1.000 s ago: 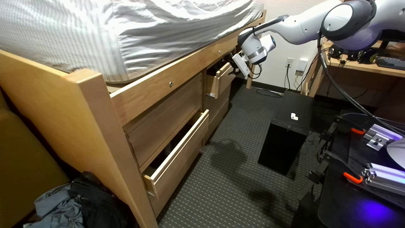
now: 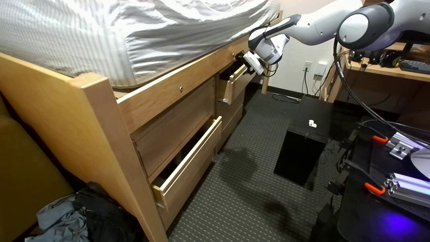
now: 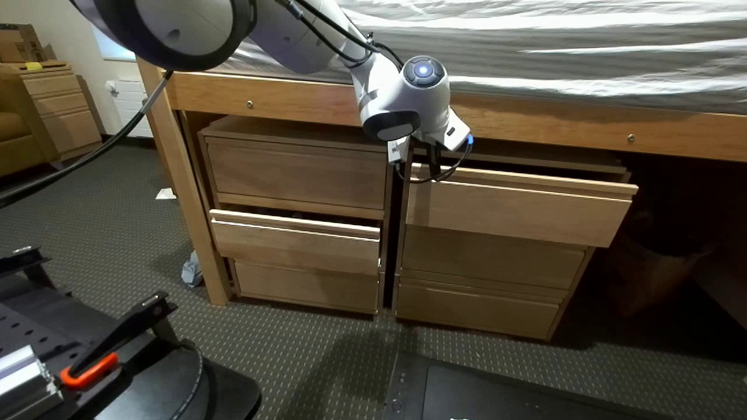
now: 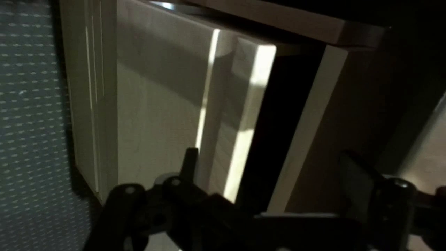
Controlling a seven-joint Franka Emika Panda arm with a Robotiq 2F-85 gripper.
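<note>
The upper drawer (image 3: pixel 522 203) of the right-hand dresser stands part way out beneath the bed frame. My gripper is open, its fingers (image 4: pixel 190 164) wide apart. One finger is on the outer side of the drawer front (image 4: pixel 167 88), and the other is over toward the dresser's top. The drawer's top lip (image 4: pixel 246 134) runs between them, and I cannot tell whether either finger touches it. In exterior view 1 the hand (image 2: pixel 254 62) hangs at the far end of this drawer; its fingertips are mostly hidden.
A middle drawer (image 3: pixel 294 245) of the left-hand dresser is also out. The bed rail (image 2: pixel 177 92) overhangs both dressers. On the carpet stands a black box (image 2: pixel 308 121), and a black table (image 2: pixel 375 213) with clamps is at the right. Carpet between is clear.
In exterior view 1 my hand has shifted slightly left and up, closer to the bed rail, and turned a little. The drawers look unmoved.
</note>
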